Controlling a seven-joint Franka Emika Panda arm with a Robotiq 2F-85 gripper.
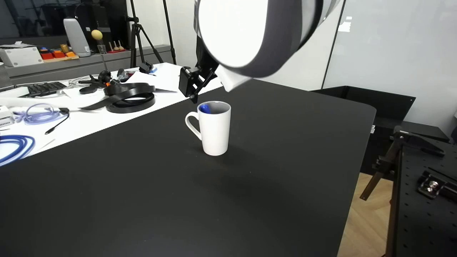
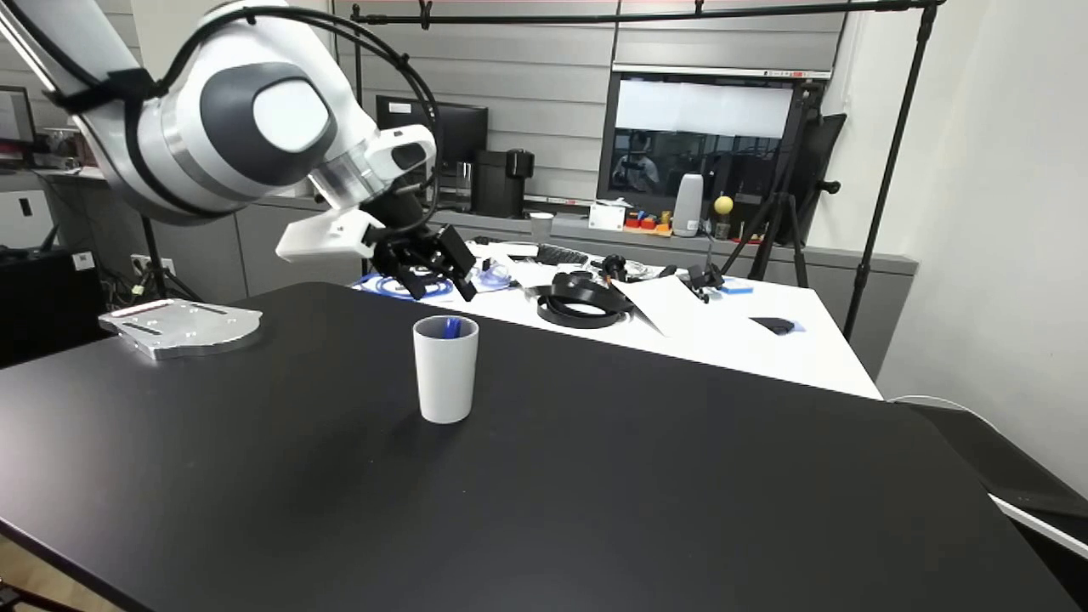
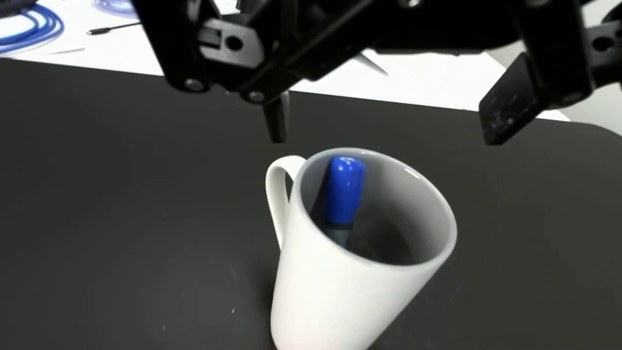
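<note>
A white mug [image 1: 215, 130] stands upright on the black table, its handle [image 1: 191, 125] on the left in exterior view 1. Inside it leans a blue-capped marker [image 3: 344, 189], cap up, against the handle side of the wall. The marker's lower part is hidden by the mug; only its blue top [image 2: 451, 327] shows in exterior view 2. My gripper is open and empty, its two fingers [image 3: 508, 100] wide apart. In exterior view 2 the gripper [image 2: 440, 287] hangs just above the mug's rim, touching neither mug nor marker.
Around the mug the black table [image 1: 128, 192] is bare. A silver plate [image 2: 185, 326] lies at its left end in exterior view 2. The adjoining white table [image 2: 734, 347] carries cables, a black strap roll [image 2: 581, 301] and other clutter.
</note>
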